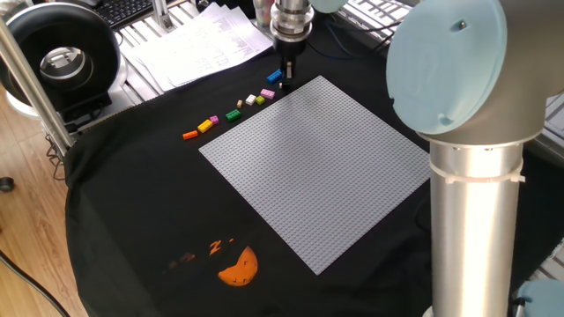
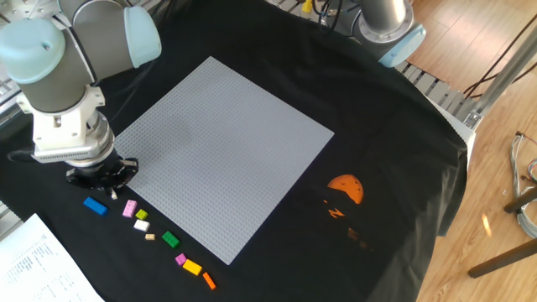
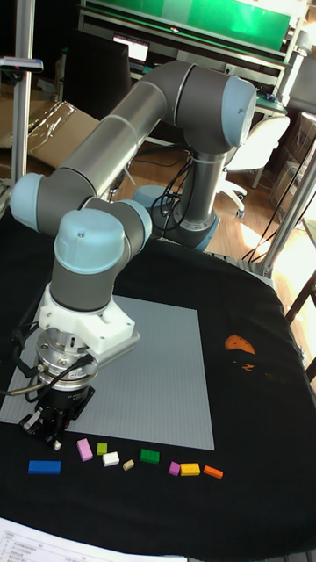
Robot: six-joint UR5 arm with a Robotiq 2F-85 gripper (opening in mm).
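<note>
My gripper (image 1: 285, 84) points down beside the far corner of the grey baseplate (image 1: 313, 167). A tiny whitish brick (image 2: 115, 195) shows right at its fingertips; whether the fingers touch or enclose it is too small to tell. Close to it lie a blue brick (image 2: 96, 205) and a pink brick (image 2: 129, 208). Farther along the row come a lime brick (image 3: 102, 450), a white brick (image 3: 111, 459), a tan brick (image 3: 128, 464), a green brick (image 3: 149, 456), a magenta brick (image 3: 174, 468), a yellow brick (image 3: 190, 469) and an orange brick (image 3: 213, 471). No bricks show on the baseplate.
Paper sheets (image 1: 198, 48) lie beyond the brick row. An orange print (image 1: 238, 267) marks the black cloth (image 1: 132, 202), which is clear on that side. The arm's thick link (image 1: 476, 229) blocks the right part of exterior view 1.
</note>
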